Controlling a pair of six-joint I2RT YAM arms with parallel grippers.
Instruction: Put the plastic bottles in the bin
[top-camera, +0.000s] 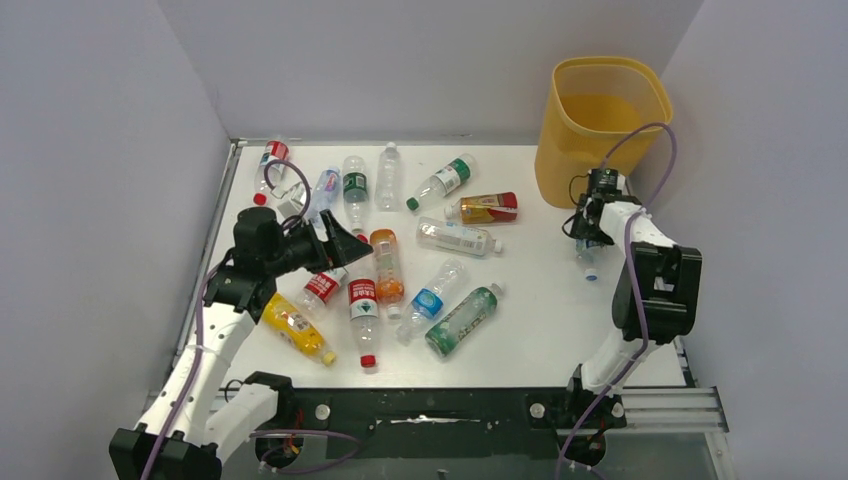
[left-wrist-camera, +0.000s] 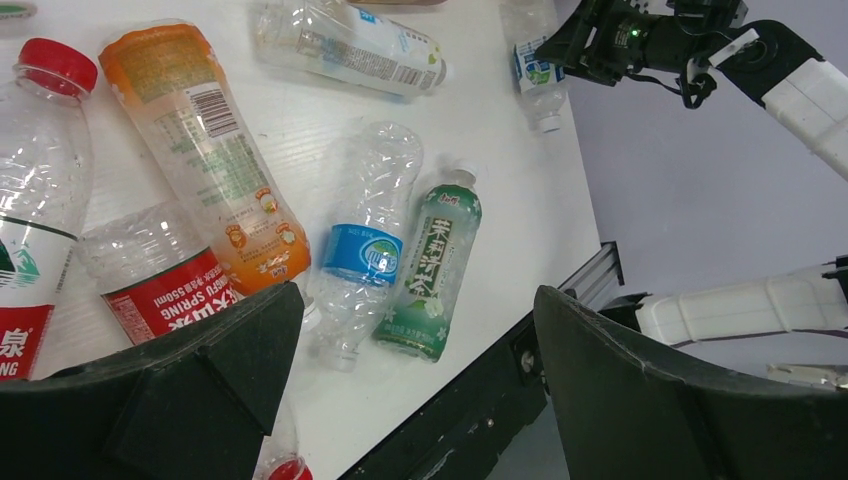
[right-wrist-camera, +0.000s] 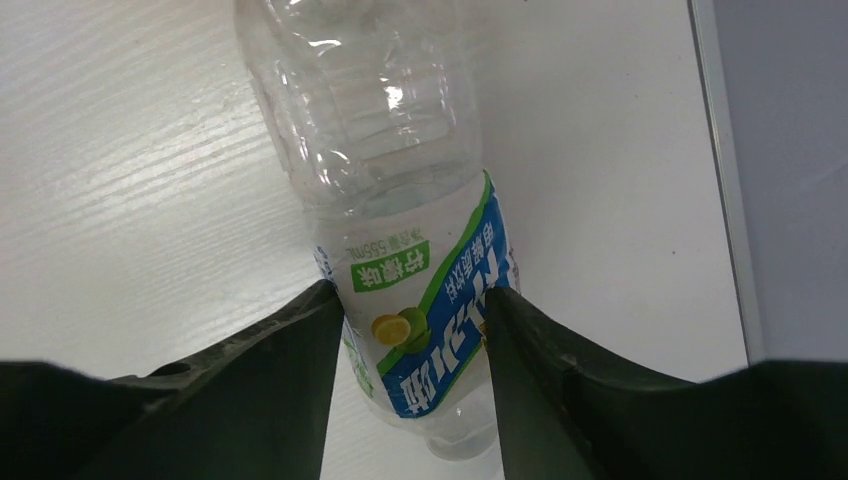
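Note:
Plastic bottles lie scattered on the white board. My left gripper (top-camera: 340, 245) is open above the middle-left group; its wrist view shows an orange-label bottle (left-wrist-camera: 205, 150), a red-label bottle (left-wrist-camera: 170, 290), a blue-label water bottle (left-wrist-camera: 365, 240) and a green bottle (left-wrist-camera: 430, 270), none between its fingers. My right gripper is low at a clear bottle with a blue-green label (right-wrist-camera: 410, 260), below the yellow bin (top-camera: 555, 140); its fingertips are at either side of the label, seemingly touching, though whether they grip it is unclear.
Grey walls surround the board (top-camera: 540, 340) at back and sides. The bin stands at the back right corner. The board's front right is fairly clear. A yellow bottle (top-camera: 295, 325) lies at the front left.

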